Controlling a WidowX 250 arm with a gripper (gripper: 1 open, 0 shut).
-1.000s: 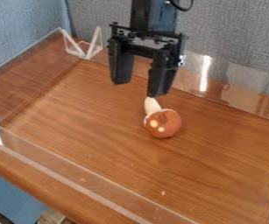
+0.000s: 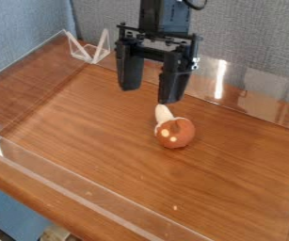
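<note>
The black gripper [image 2: 151, 79] hangs from above in the upper middle of the camera view, its two fingers wide apart with nothing between them. Below and slightly right of it, a toy mushroom [image 2: 176, 133] with a spotted orange-red cap and a pale stem lies on its side on the wooden surface [image 2: 90, 141], apart from the fingers.
Clear plastic walls border the wooden surface. A white wire-like object [image 2: 88, 49] stands at the back left corner. Small dark items sit at the left and bottom left edges. The right and front of the surface are clear.
The gripper has shifted very slightly. The mushroom lies where it was.
</note>
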